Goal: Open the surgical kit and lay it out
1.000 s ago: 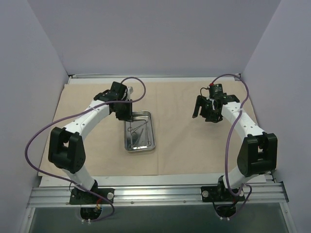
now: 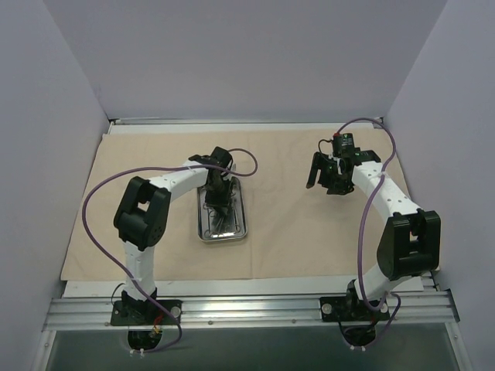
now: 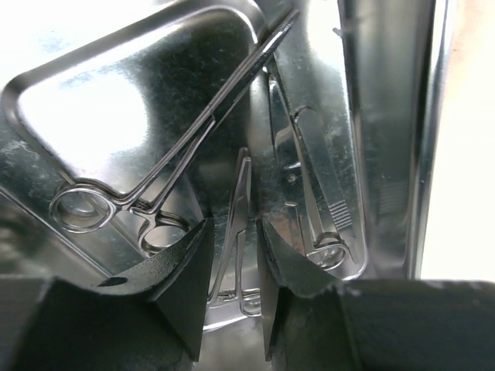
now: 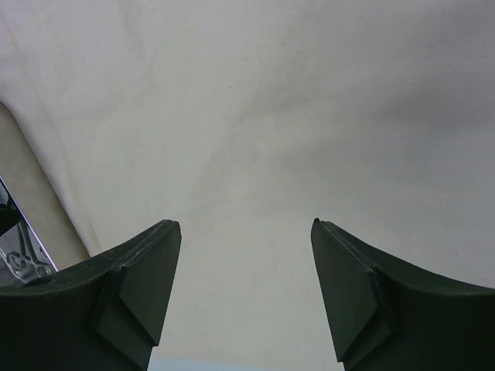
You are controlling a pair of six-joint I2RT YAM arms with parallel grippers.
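The steel tray [image 2: 222, 237] lies left of centre on beige cloth. My left gripper is down over it, fingers apart on either side of a slim clamp-like instrument [image 3: 241, 193]; I cannot tell if they touch it. A long ringed instrument [image 3: 183, 141] lies diagonally to the left, and tweezers [image 3: 325, 174] with another ringed instrument [image 3: 331, 255] lie to the right. In the top view the left arm hides much of the tray. My right gripper [image 2: 313, 176] stands open over bare cloth on the right, nothing between its fingers.
The cloth [image 2: 286, 232] is clear between the tray and the right arm and also left of the tray. Pale walls [image 2: 247, 54] enclose the back and sides.
My left gripper has moved right and forward, toward the front of the table, and down over the tray from its back-left. The right arm has barely moved.
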